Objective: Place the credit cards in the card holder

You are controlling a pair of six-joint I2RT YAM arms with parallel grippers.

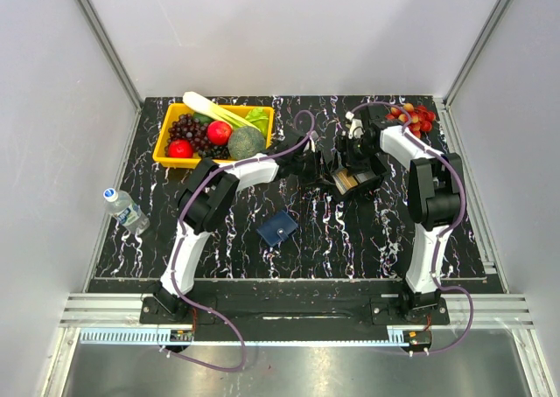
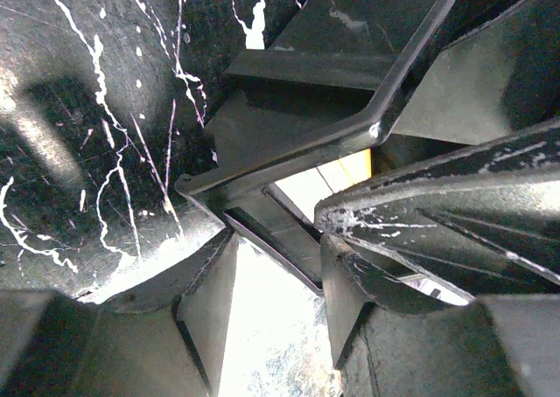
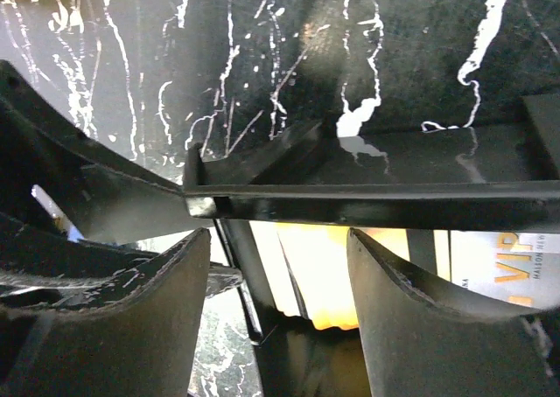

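Observation:
The black card holder [image 1: 366,180] sits right of centre with cards [image 3: 490,261] inside, yellow and white. Both grippers are at it. My left gripper [image 1: 311,171] is at its left side; in the left wrist view its part-open fingertips [image 2: 278,257] straddle the holder's dark edge. My right gripper [image 1: 348,148] is over the back left corner; in the right wrist view its fingers are apart, with the holder's rim and yellow cards between and beyond them. Whether either grips the holder is unclear.
A yellow basket [image 1: 161,146] of produce stands back left, red-orange fruit [image 1: 418,120] back right. A blue wallet [image 1: 276,227] lies front centre, a water bottle [image 1: 127,212] at left. The front table is otherwise clear.

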